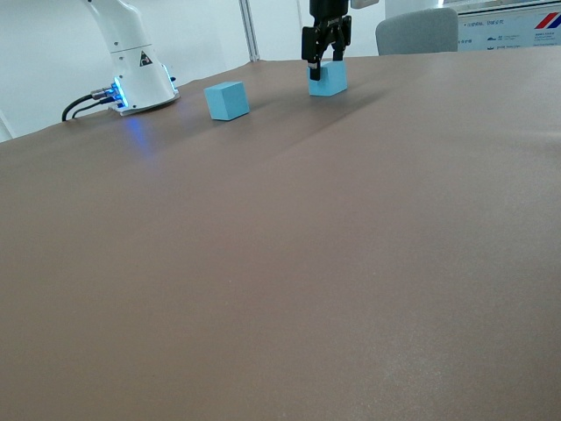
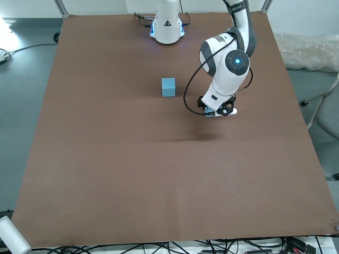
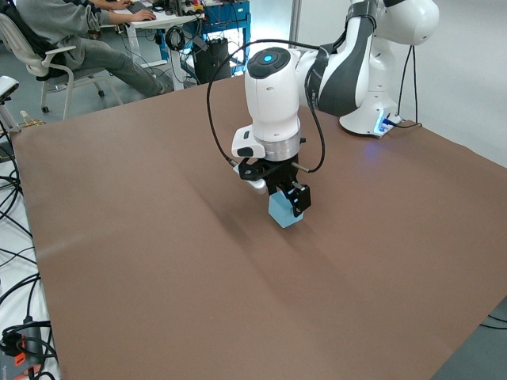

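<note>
Two light blue cubes are on the brown table. One cube (image 2: 168, 87) (image 1: 227, 101) stands alone near the middle. The other (image 1: 328, 81) (image 3: 285, 210) is under my black gripper (image 1: 326, 61) (image 3: 289, 198), which points down with its fingertips at the cube's top and side. In the camera left view that cube is mostly hidden by the gripper. Whether the fingers are closed on it I cannot tell.
My white base (image 2: 167, 26) stands at the back of the table (image 2: 132, 169). Cables run along the near edge, and a chair (image 2: 329, 114) is beside the table. The front of the tabletop is otherwise clear.
</note>
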